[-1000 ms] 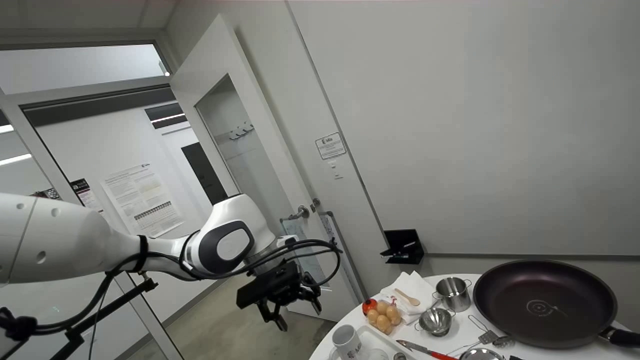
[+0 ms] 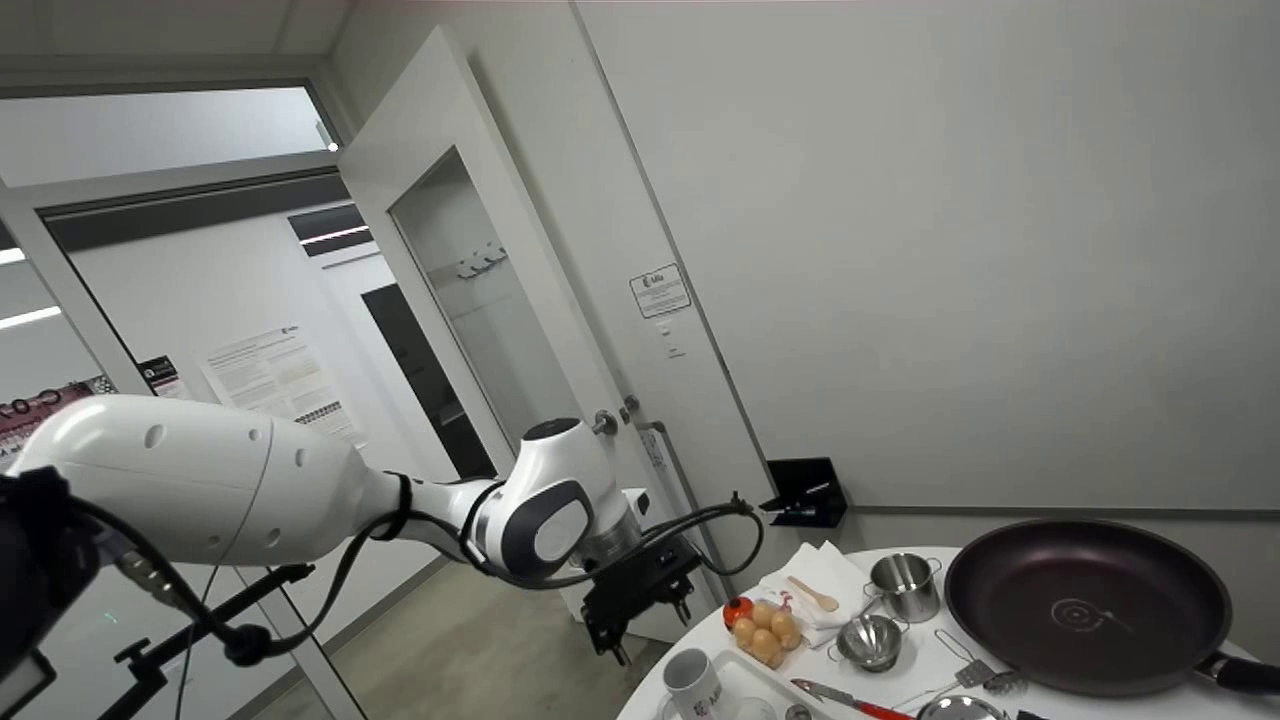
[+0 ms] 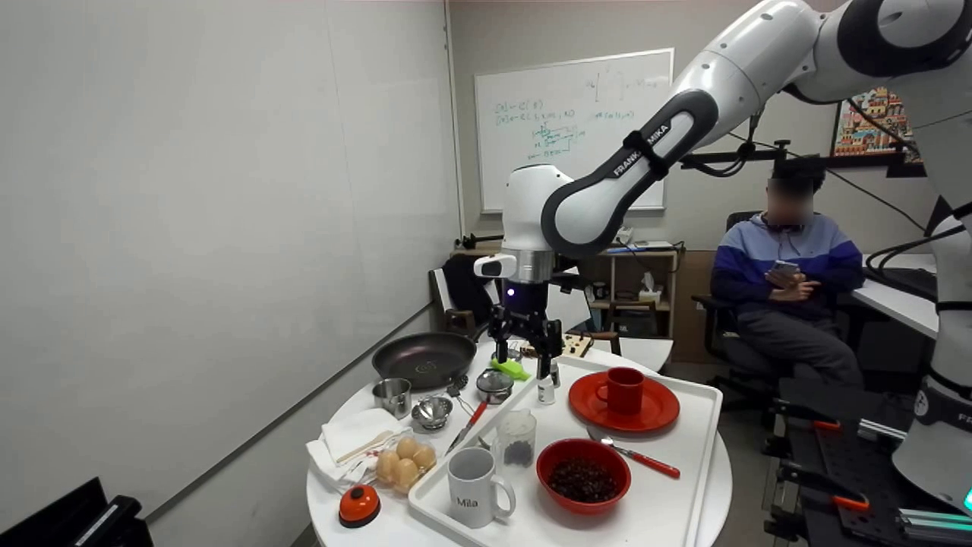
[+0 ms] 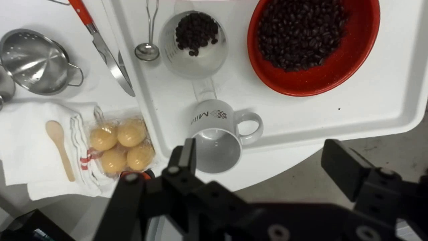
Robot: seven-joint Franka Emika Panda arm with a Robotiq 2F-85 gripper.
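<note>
My gripper is open, its fingers wide apart and nothing between them. In the wrist view, a grey mug [image 4: 218, 138] marked "Mila" stands at the tray corner, close to the left finger [image 4: 187, 154], with its handle pointing right. Beyond it on the white tray [image 4: 172, 136] are a clear measuring cup [image 4: 176, 60] with dark beans in its bottom and a red bowl [image 4: 317, 82] part filled with beans. Exterior view 2 shows the gripper [image 3: 523, 357] in the air; a red cup [image 3: 625, 390] stands on a red plate [image 3: 583, 401].
Left of the tray lie a red-handled knife [image 4: 106, 54], a steel strainer [image 4: 36, 62], bagged eggs [image 4: 130, 132] and a white cloth [image 4: 24, 140] with a wooden spoon [image 4: 58, 140]. A large pan [image 2: 1086, 612] occupies the table's far side. A person [image 3: 793, 264] sits behind.
In exterior view 1, the arm has shifted right and the gripper has come nearer the table, slightly lower and turned. The objects on the table have stayed put.
</note>
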